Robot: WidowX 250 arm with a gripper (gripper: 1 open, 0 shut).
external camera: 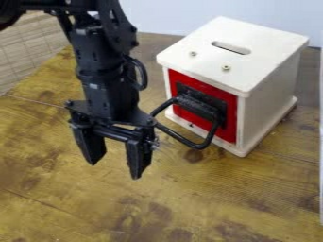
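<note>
My black gripper (112, 151) hangs at the left of the view, above the wooden floor, its two fingers apart with nothing between them. To its right stands a cream box (266, 112) with a slot and two small knobs on top. Its front is red (229, 133), with a black fitting and a black looped handle (190, 142) sticking out toward the arm. The gripper is left of the handle, apart from it.
Bare wooden table (151, 208) fills the foreground. A pale wall stands behind the box, and a woven mat (25, 66) lies at the back left.
</note>
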